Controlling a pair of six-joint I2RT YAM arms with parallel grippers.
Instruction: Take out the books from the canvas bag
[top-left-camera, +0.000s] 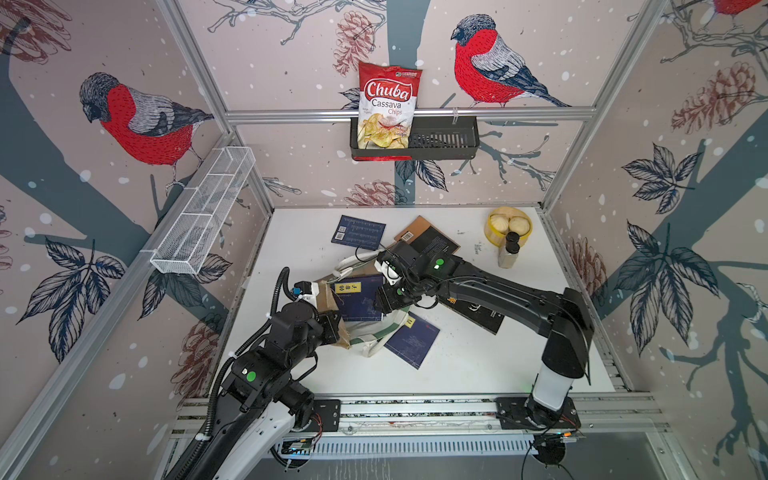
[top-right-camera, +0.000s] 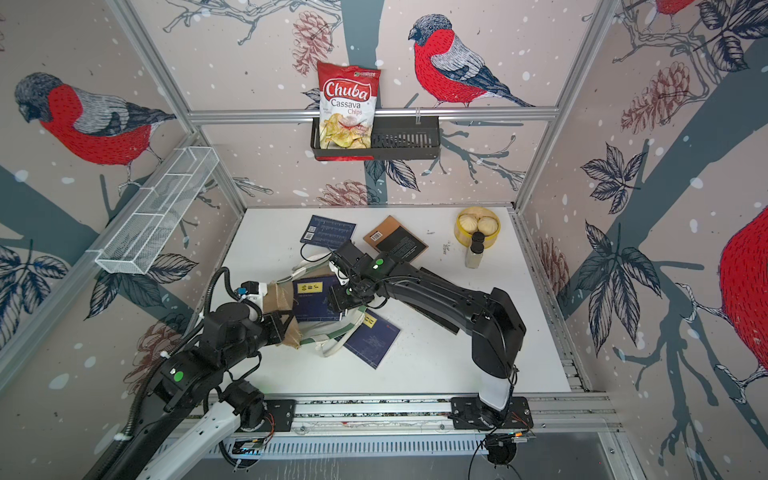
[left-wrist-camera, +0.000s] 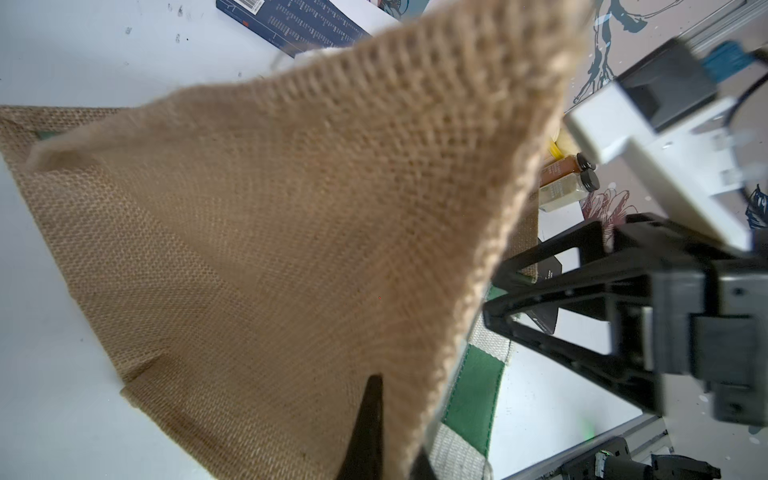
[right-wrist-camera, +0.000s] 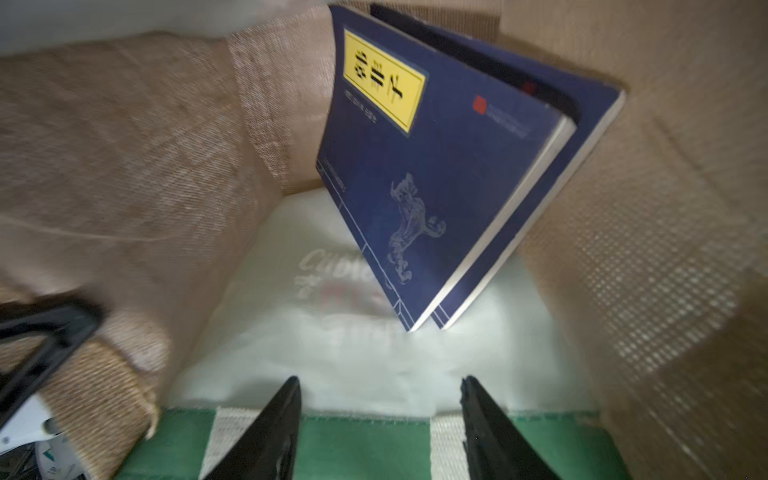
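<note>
The burlap canvas bag (left-wrist-camera: 264, 224) lies tipped, mouth toward my right gripper. Inside, two navy books (right-wrist-camera: 436, 184) with a yellow label lean together on the pale lining. My right gripper is open at the bag's mouth, its fingers short of the books. My left gripper is shut on the bag's fabric along its edge. Other books lie outside on the table: a navy one (top-left-camera: 412, 340) in front, another navy one (top-left-camera: 358, 232) behind, a brown-black one (top-right-camera: 396, 238) and a black one (top-left-camera: 480, 316), partly hidden by my right arm.
A yellow steamer (top-left-camera: 508, 220) with buns and two bottles (top-left-camera: 508, 252) stand at the back right. A white wire rack (top-left-camera: 200, 208) hangs left; a dark shelf (top-left-camera: 440, 140) holds a chips bag above. The table's front left and right are clear.
</note>
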